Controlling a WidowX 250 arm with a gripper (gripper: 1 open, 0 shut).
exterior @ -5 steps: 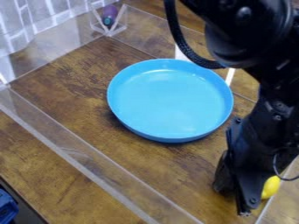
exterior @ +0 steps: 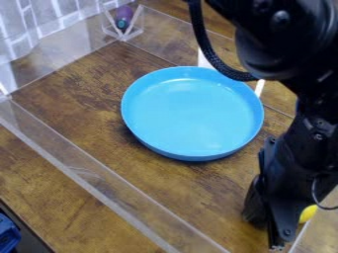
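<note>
The black gripper [exterior: 271, 212] fills the lower right of the camera view, low over the wooden surface, its fingers shut as far as shows, with nothing visible between them. A small yellow object [exterior: 307, 213] peeks out behind it at the right edge, mostly hidden. Left of and above the gripper, apart from it, a round light-blue plate [exterior: 192, 111] lies on the wood.
Clear plastic walls [exterior: 99, 178] border the wooden floor [exterior: 79, 91] at left and back. A small purple-and-teal item [exterior: 123, 18] stands in the top corner. Bare wood lies left of and below the plate. A blue object [exterior: 7, 237] shows at bottom left.
The gripper has shifted very slightly over the last second, and a little less of the yellow object shows now. The plate is unmoved.
</note>
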